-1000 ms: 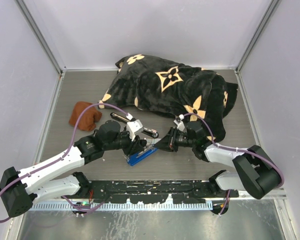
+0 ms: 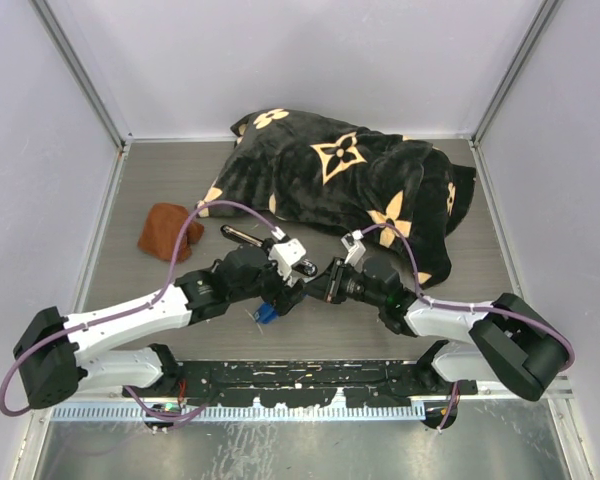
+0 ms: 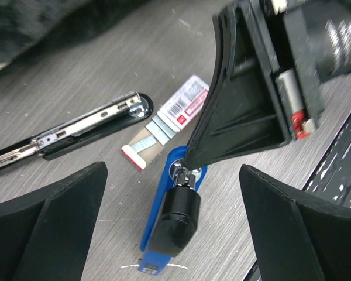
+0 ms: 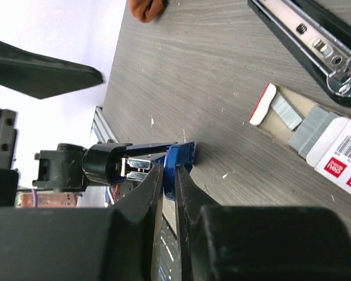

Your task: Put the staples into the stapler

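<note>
My right gripper is shut on one end of a blue stapler-like tool (image 4: 174,153) with a black, rounded part and bright metal near the held end. In the left wrist view this blue tool (image 3: 157,225) slants downward, tilted, between the spread fingers of my left gripper; neither finger visibly touches it. A black stapler (image 3: 76,127), its metal track exposed, rests on the table to the left. Grey staple strips (image 3: 159,129) show at the open end of a white and red box (image 3: 186,103) beside it.
A patterned dark blanket (image 2: 340,175) fills the back of the table. A brown cloth (image 2: 168,232) lies at the left. Bare table (image 2: 350,335) shows in front of the right arm. Both grippers are very close together.
My left gripper moved slightly rightward. The right gripper shifted a little left. The blue tool has turned and shows shorter from above.
</note>
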